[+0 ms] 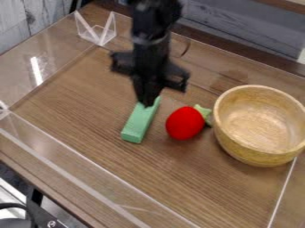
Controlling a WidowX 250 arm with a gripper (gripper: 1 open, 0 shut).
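Note:
The black gripper (152,76) is raised over the table, blurred by motion; its fingers are too smeared to tell apart. Below it a green block (142,119) lies on the wooden table. Right of the block is a red tomato-like object (186,123) with a green top.
A large tan bowl (258,126) sits on the right. A clear plastic container (94,28) stands at the back left. The left and front of the table (107,178) are clear.

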